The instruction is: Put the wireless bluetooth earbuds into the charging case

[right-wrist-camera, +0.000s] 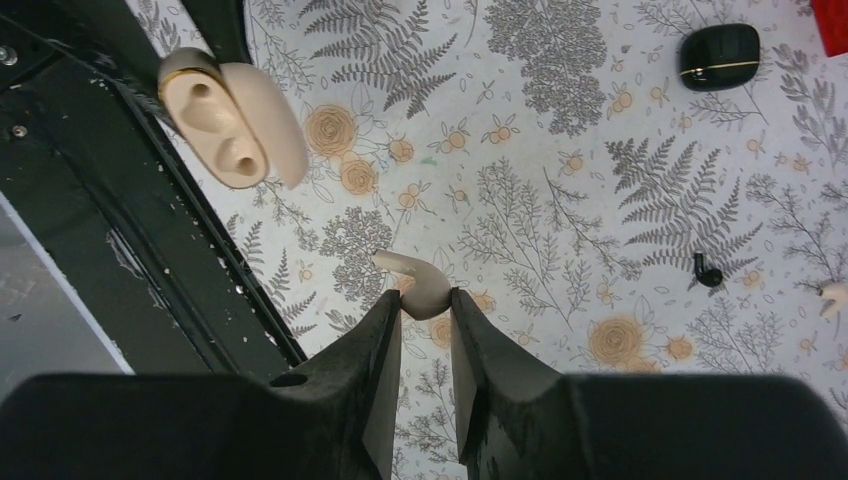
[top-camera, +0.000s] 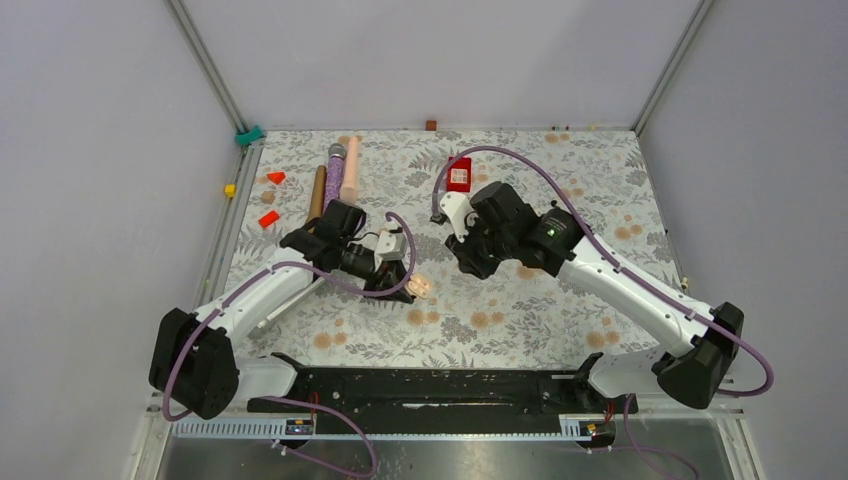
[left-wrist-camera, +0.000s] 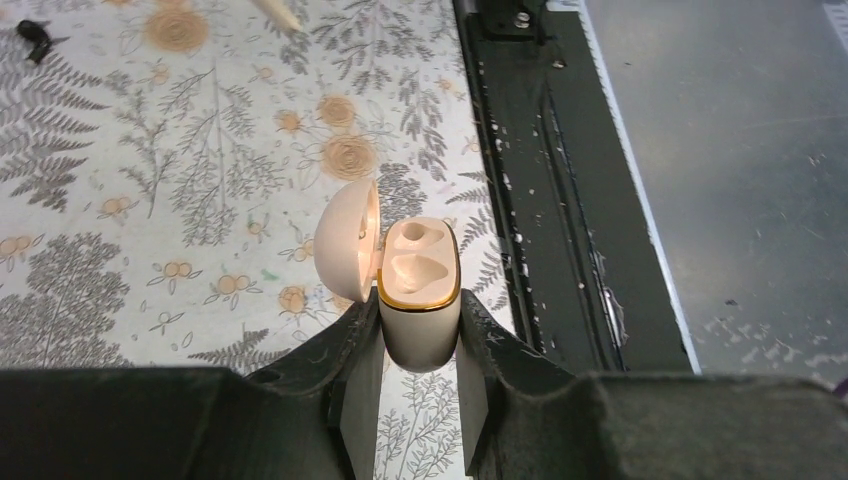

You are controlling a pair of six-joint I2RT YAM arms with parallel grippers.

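Observation:
A cream charging case with its lid up and two empty earbud slots is held by my left gripper, shut on its body; it also shows at upper left in the right wrist view. My right gripper is shut on a cream earbud (right-wrist-camera: 425, 286), stem pointing left, below and right of the case in that view. A black earbud (right-wrist-camera: 708, 270) and a second cream earbud (right-wrist-camera: 833, 295) lie on the table. A black case (right-wrist-camera: 718, 55) lies farther back.
A red box (top-camera: 459, 174) lies at the back. Rollers and a purple microphone (top-camera: 334, 180) lie at the left with small red pieces (top-camera: 269, 218). The front middle of the patterned tabletop (top-camera: 470, 340) is clear.

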